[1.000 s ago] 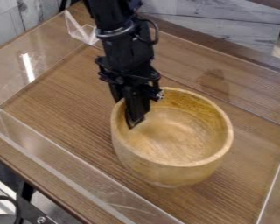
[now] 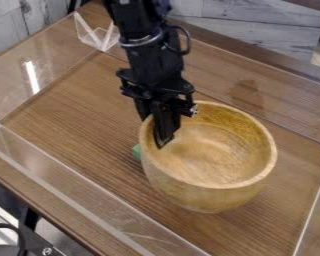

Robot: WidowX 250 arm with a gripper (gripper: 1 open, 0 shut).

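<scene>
My black gripper [image 2: 166, 127] reaches down from the top centre and is shut on the near-left rim of a large pale wooden bowl [image 2: 219, 163], whose open inside faces up and toward the camera. Behind the bowl's left side a small green object [image 2: 139, 152] shows in part; what it is cannot be told. The fingertips are dark and partly hidden at the rim.
The wooden table [image 2: 69, 120] is clear to the left and back except for a transparent plastic container at the back left. Pale edging runs along its left and right sides, a grey-white wall stands at the back right, and a black cable lies at the lower left.
The gripper and bowl have moved slightly right, and a green object has come into view at the bowl's left side.
</scene>
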